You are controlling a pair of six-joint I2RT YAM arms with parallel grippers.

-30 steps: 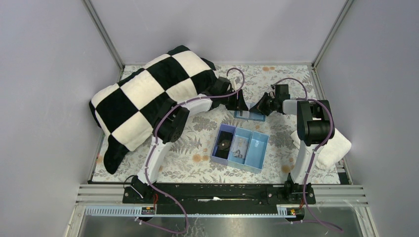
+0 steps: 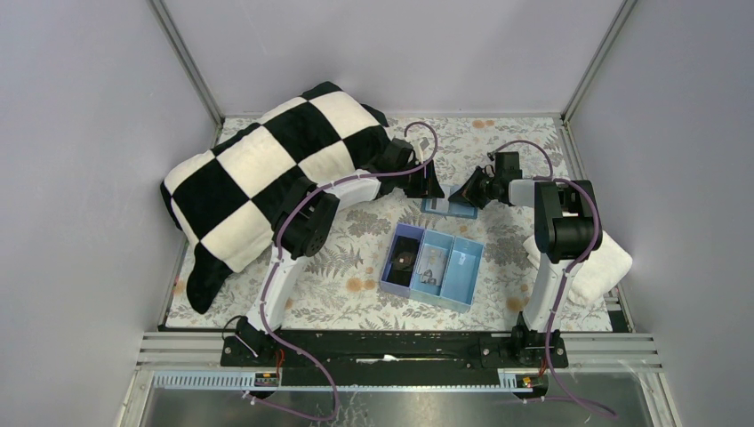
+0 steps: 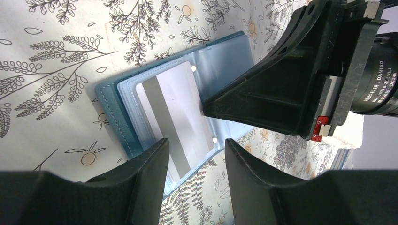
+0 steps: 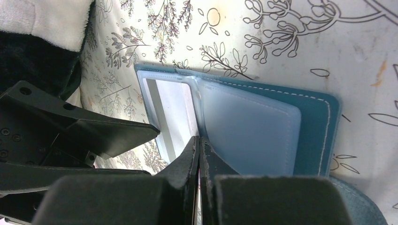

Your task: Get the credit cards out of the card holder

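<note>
Opened flat on the table, the blue card holder [image 3: 225, 56] lies between my two arms. A white card with a grey stripe [image 3: 180, 108] sits in its clear pocket on the left half. My left gripper stands part open over the near end of that card, its fingers apart with nothing gripped between them. At the holder's middle, by the card's right edge, my right gripper is shut with its tips together. Nothing shows between those tips. In the top view the arms partly cover the holder.
Below the holder stands a blue bin with three compartments [image 2: 461, 274], a clear item in the middle one and a dark one at left. A checkered cushion [image 2: 268, 185] fills the left side. A white cloth [image 2: 597, 272] lies at right.
My left gripper has shifted very slightly to the left over the holder. The right arm looks the same, and the holder has stayed in place.
</note>
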